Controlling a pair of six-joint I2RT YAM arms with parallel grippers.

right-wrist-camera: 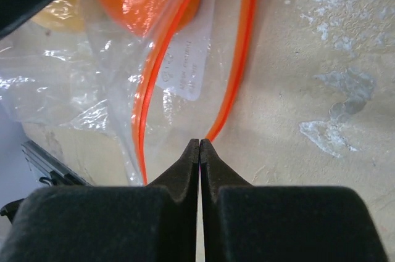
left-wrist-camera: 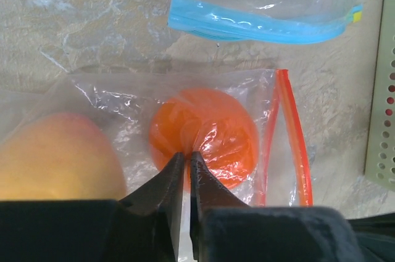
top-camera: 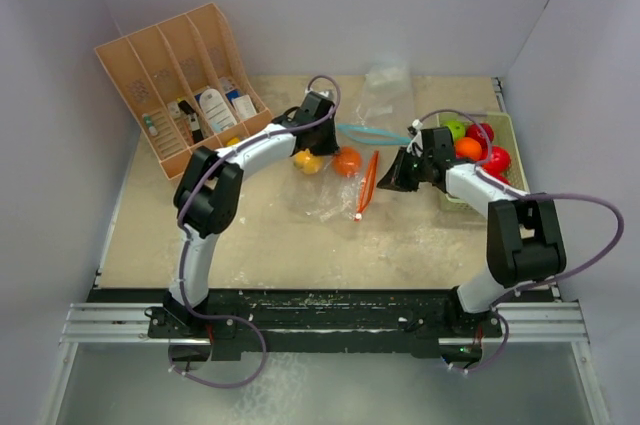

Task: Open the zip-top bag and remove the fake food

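Observation:
The clear bag (top-camera: 320, 207) lies mid-table, holding an orange fake fruit (top-camera: 347, 161) and a yellow-orange one (top-camera: 307, 162). Its red zip strips (right-wrist-camera: 237, 46) stand apart along the right-hand side. Over the orange fruit, my left gripper has its fingertips nearly together, with creases in the plastic running to them; it looks shut on the bag film. My right gripper is shut, nothing between its fingers. One strip's edge passes right beside its tips, outside them. From above, the right gripper (top-camera: 384, 186) is just right of the zip.
A second bag with a blue zip (top-camera: 374, 135) lies behind. At the right stands a green basket (top-camera: 518, 150) of fake fruit, close to the right arm. A wooden divided organizer (top-camera: 150, 45) is at the back left. The front table is bare.

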